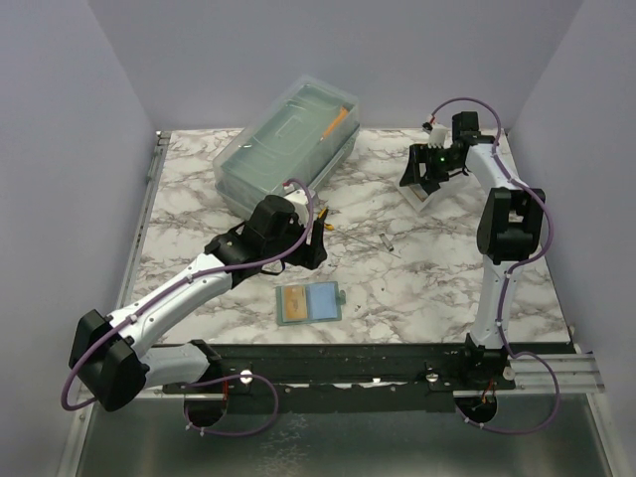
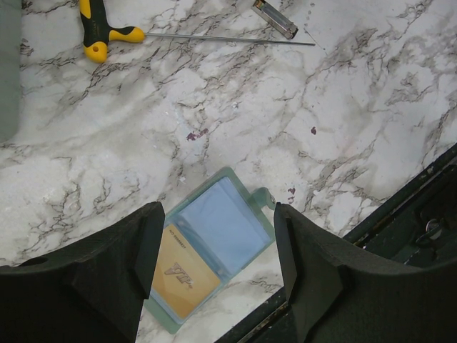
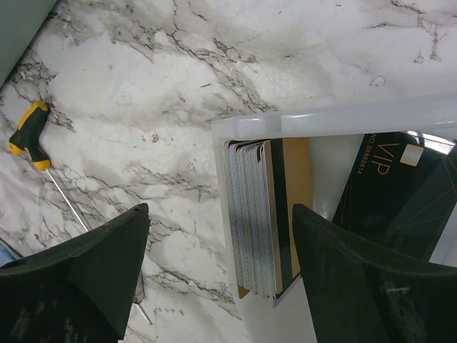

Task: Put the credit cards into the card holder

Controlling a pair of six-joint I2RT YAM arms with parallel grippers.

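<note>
The green card holder [image 1: 309, 303] lies flat near the table's front edge. In the left wrist view, a gold card [image 2: 182, 273] fills one pocket, and the other pocket [image 2: 227, 225] looks pale blue. Above it hangs my left gripper, open and empty. At the back right, a white box [image 3: 246, 127] contains an upright stack of cards [image 3: 250, 214], with a black-and-gold card [image 3: 289, 193] at its side and a black VIP card [image 3: 389, 189] lying flat. Open above this box is my right gripper; the stack shows between its fingers, not gripped.
A clear lidded bin [image 1: 283, 149] stands at the back left. Between it and the white box lie a yellow-black T-handle screwdriver [image 2: 103, 32] and a small metal piece [image 2: 275, 19]. Table space right of the holder is clear.
</note>
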